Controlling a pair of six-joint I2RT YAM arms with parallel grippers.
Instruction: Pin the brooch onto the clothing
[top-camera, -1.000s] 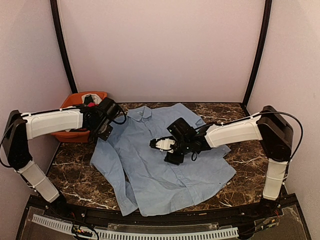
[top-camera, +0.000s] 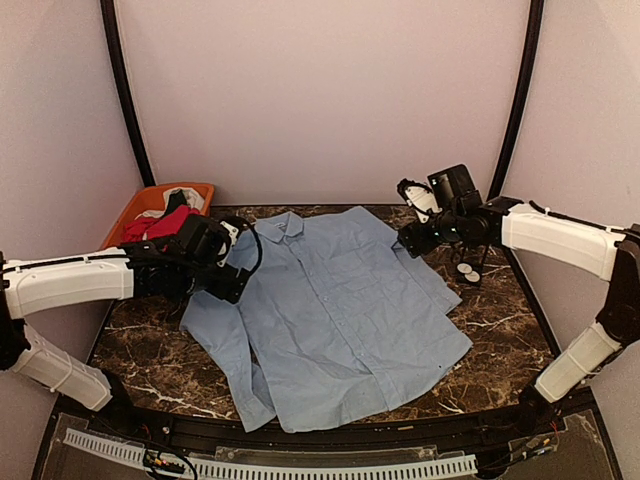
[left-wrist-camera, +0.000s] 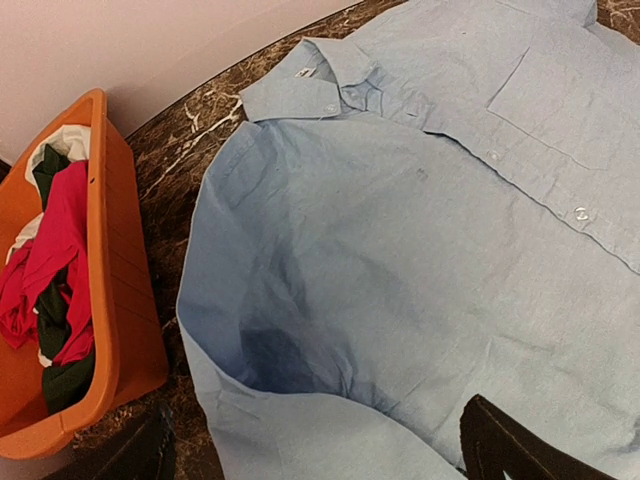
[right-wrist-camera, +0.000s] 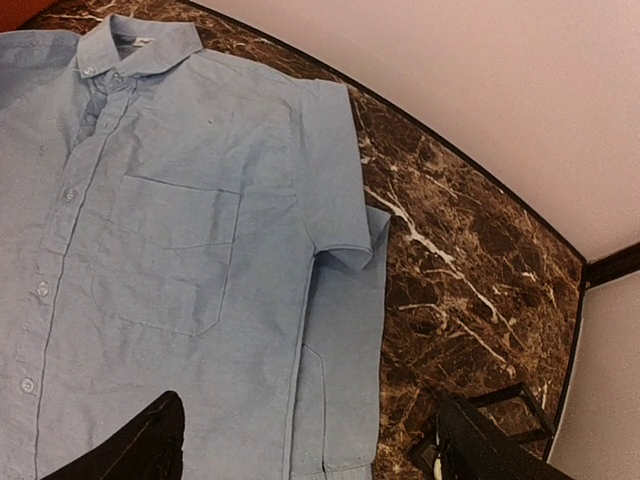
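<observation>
A light blue button shirt (top-camera: 330, 320) lies spread on the dark marble table, collar (right-wrist-camera: 150, 40) toward the back, with a chest pocket (right-wrist-camera: 170, 255). My left gripper (top-camera: 228, 280) hangs open over the shirt's left side, its fingers at the bottom of the left wrist view. My right gripper (top-camera: 415, 240) is open above the right shoulder, nothing between its fingers. Small round pale discs (top-camera: 468, 271) on a black holder are at the right beside the shirt, possibly brooches; only part of the holder (right-wrist-camera: 495, 400) shows in the right wrist view.
An orange bin (left-wrist-camera: 130, 330) with red, white and dark green cloth stands at the back left. Bare marble (right-wrist-camera: 480, 290) shows right of the shirt and at the front left. Pale walls bound the back and sides.
My right arm has swung from over the shirt's middle up and right to above its right shoulder. My left gripper has moved slightly forward and right.
</observation>
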